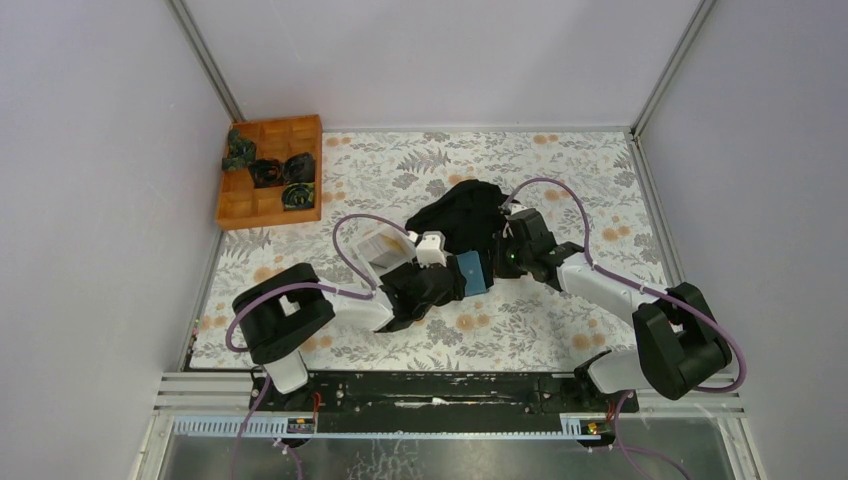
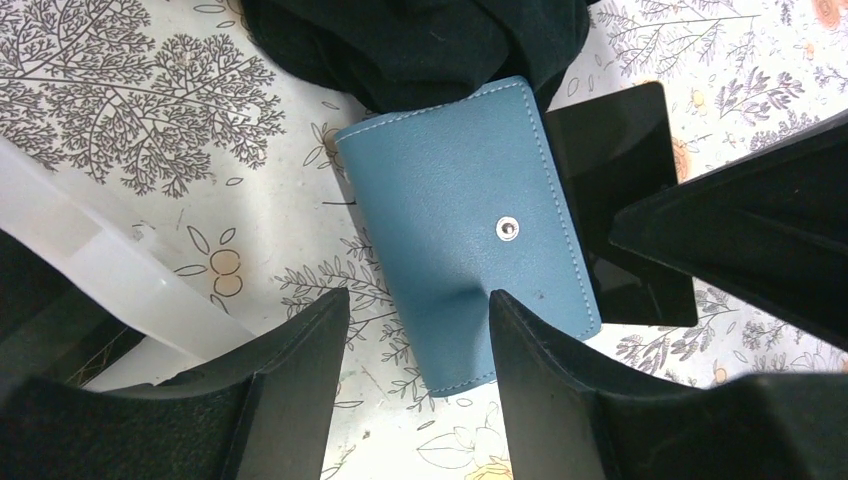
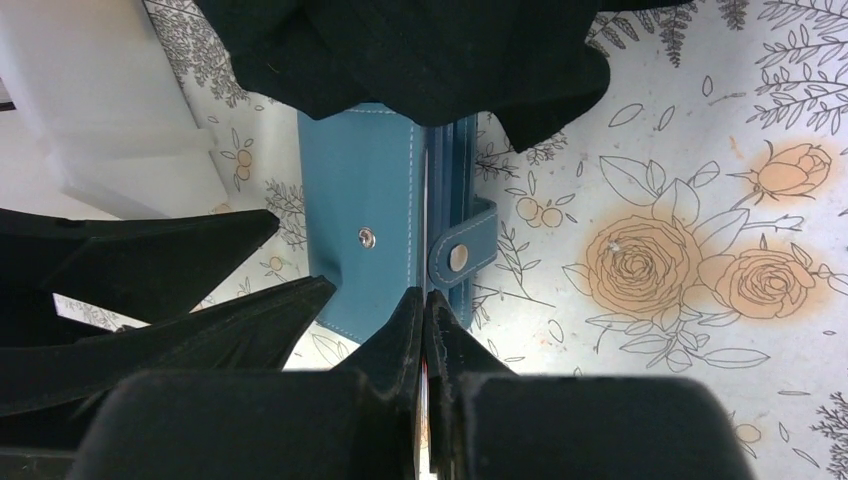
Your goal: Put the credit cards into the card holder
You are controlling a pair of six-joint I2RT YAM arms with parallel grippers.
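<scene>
A blue leather card holder (image 2: 450, 230) (image 3: 355, 190) lies flat on the table, its snap strap (image 3: 470, 240) on the right side in the right wrist view, a dark flat piece (image 2: 620, 150) beside it in the left wrist view. My left gripper stands open over the holder's near end, nothing visible between its fingers. My right gripper is shut at the holder's near right edge, a thin black card held upright between its fingertips. A black cloth (image 1: 455, 210) (image 3: 400, 50) lies against the holder's far end.
A white translucent container (image 1: 380, 250) (image 2: 120, 270) is left of the holder. A wooden compartment tray (image 1: 235, 200) with dark items stands at back left. The patterned table (image 1: 600, 180) is clear at the right and back.
</scene>
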